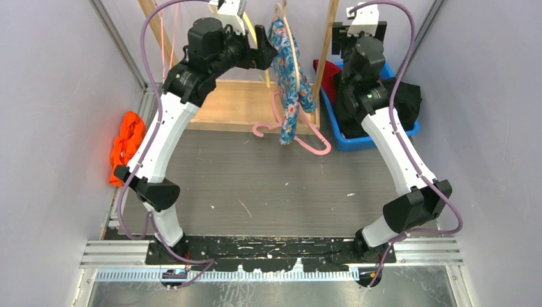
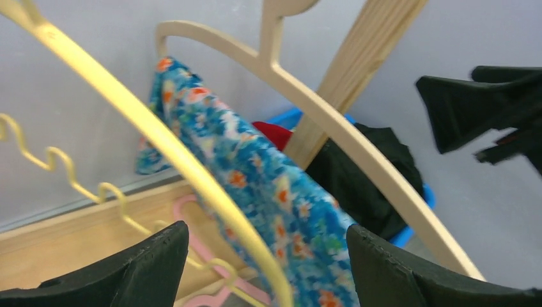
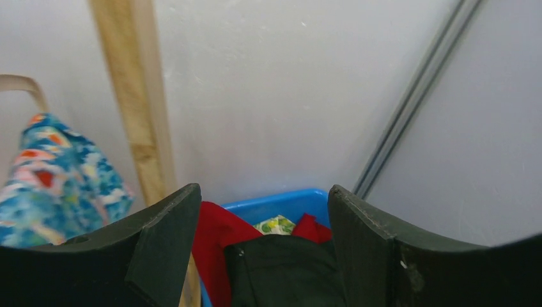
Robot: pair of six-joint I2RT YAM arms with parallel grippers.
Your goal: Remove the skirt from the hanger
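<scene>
The blue floral skirt hangs on the rack from a cream hanger. In the left wrist view the skirt slants down behind a yellow hanger, with the cream hanger running along its right side. My left gripper is open, and the yellow hanger's lower end crosses the space between its fingers without being gripped. Part of the skirt shows at the left of the right wrist view, outside my right gripper. That gripper is open and holds nothing, right of the rack post.
A blue bin with dark and red cloth stands at the right. Beneath the skirt a pink hanger lies across the rack base. Orange cloth lies at left. The front floor is clear.
</scene>
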